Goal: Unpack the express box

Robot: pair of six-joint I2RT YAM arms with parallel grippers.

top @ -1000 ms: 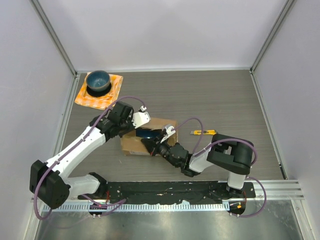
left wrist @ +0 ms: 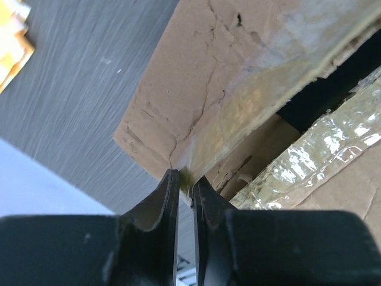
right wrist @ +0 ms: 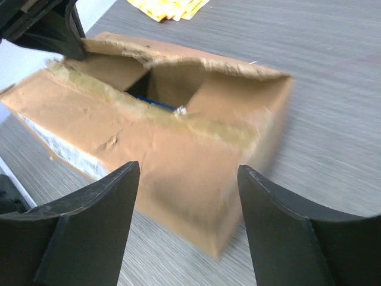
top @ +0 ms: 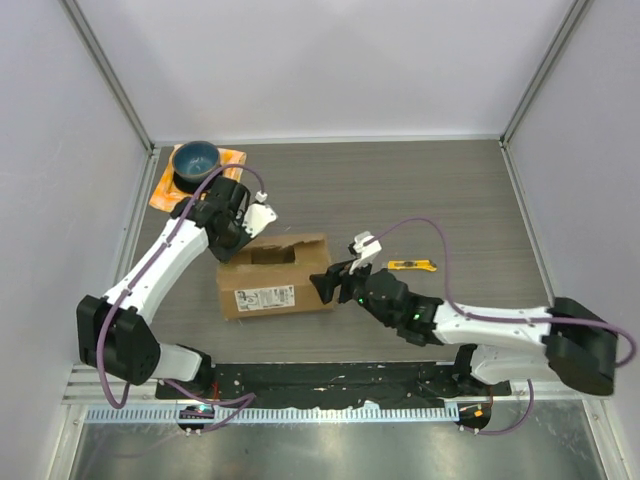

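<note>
The brown cardboard box (top: 265, 276) lies on the table, its taped top slit into a gap and its white label (top: 265, 298) facing the front. My left gripper (top: 232, 252) is shut on the box's raised flap (left wrist: 178, 113) near its left end; the left wrist view shows the cardboard corner pinched between the fingertips. Inside the gap, a bit of something blue (right wrist: 156, 103) shows in the right wrist view. My right gripper stands open at the box's right end, its fingers apart; whether they touch the cardboard, I cannot tell.
A blue bowl (top: 196, 160) sits on an orange checked cloth (top: 232, 157) at the back left. Right of the box lies a yellow box cutter (top: 412, 265). The back and right of the table are otherwise clear.
The box has shifted left and turned its labelled side into view; the blue content is hidden from above now. My right gripper has come out of the opening to the right. My left has moved left.
</note>
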